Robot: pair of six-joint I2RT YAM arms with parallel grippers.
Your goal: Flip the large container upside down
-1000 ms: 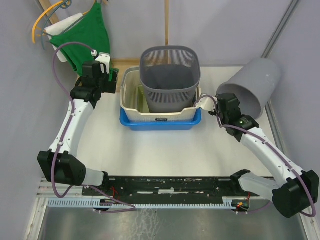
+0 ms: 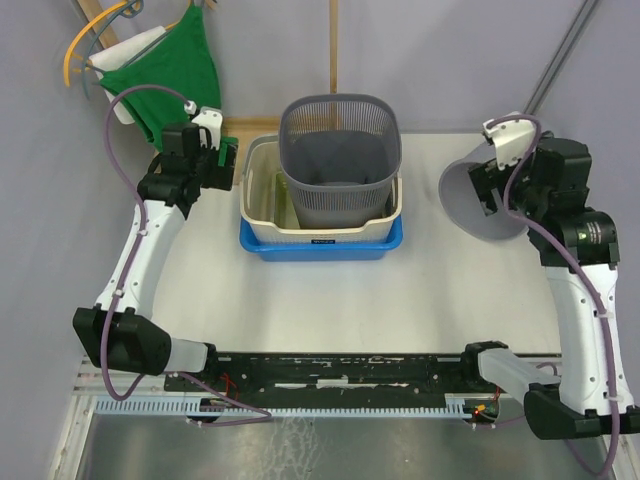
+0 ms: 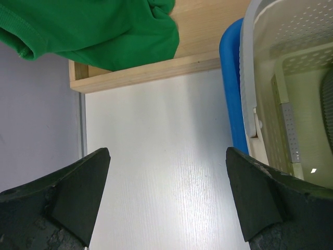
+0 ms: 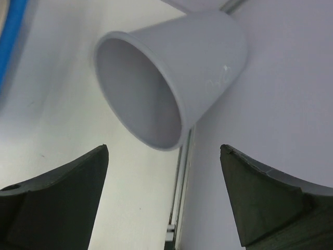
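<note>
A big light-grey bin (image 2: 468, 212) lies tilted on its side at the right of the table, leaning towards the side wall. Its round mouth faces the table's middle and front. In the right wrist view the bin (image 4: 200, 57) is ahead of my right fingers, apart from them. My right gripper is open and holds nothing; from the top view it hangs over the bin and hides much of it. Left of the stacked containers, my left gripper is open, with only bare table between its fingers.
In the middle back, a dark-grey perforated basket (image 2: 345, 205) stands in a cream tub (image 2: 262, 165), inside a blue tray (image 2: 320, 252). Green cloth (image 2: 180, 75) hangs at the back left over a wooden box (image 3: 156, 70). The table's front middle is clear.
My right gripper moved right and back from near the bin's mouth to over the bin. The bin and left arm show no clear movement.
</note>
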